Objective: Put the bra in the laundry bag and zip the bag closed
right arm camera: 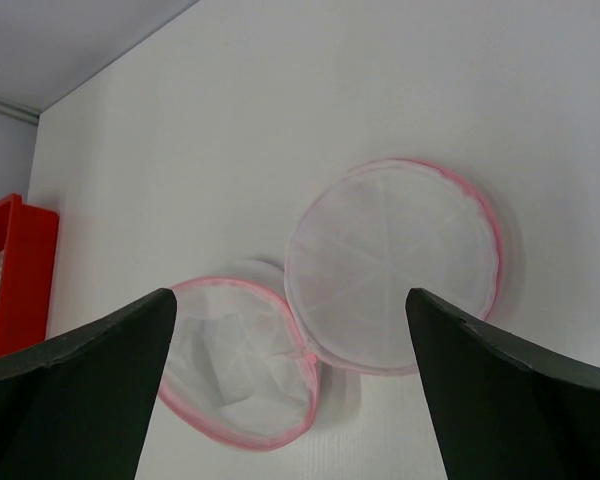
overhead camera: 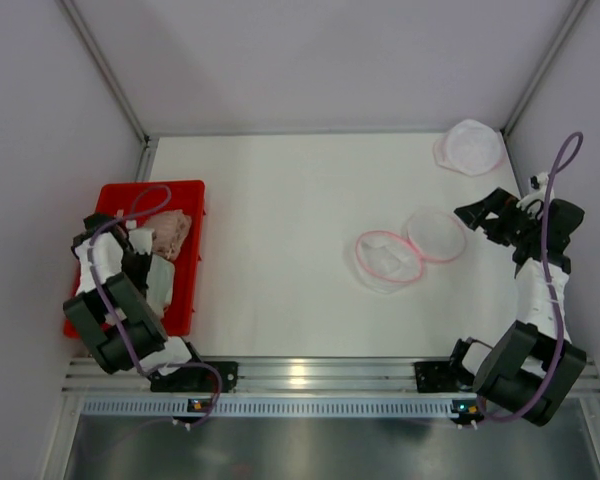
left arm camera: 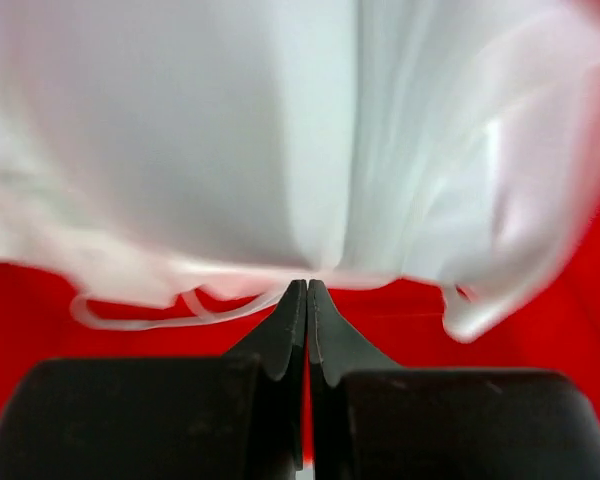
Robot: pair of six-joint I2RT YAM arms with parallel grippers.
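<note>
The white bra (overhead camera: 161,284) lies in the red box (overhead camera: 187,278) on the left; in the left wrist view its cup (left arm camera: 180,130) fills the upper part. My left gripper is shut, its fingertips meeting just at the bra's near edge with the cloth pinched between them. On the table the mesh laundry bag lies unfolded, its pink-rimmed pouch (right arm camera: 230,350) agape and its round lid (right arm camera: 390,260) laid out beside it. Above the bag, my right gripper is open and empty.
A pinkish-beige garment (overhead camera: 168,232) lies behind the bra in the box. Another white mesh bag (overhead camera: 470,148) sits in the table's far right corner. The white table (overhead camera: 270,240) is bare between box and bag.
</note>
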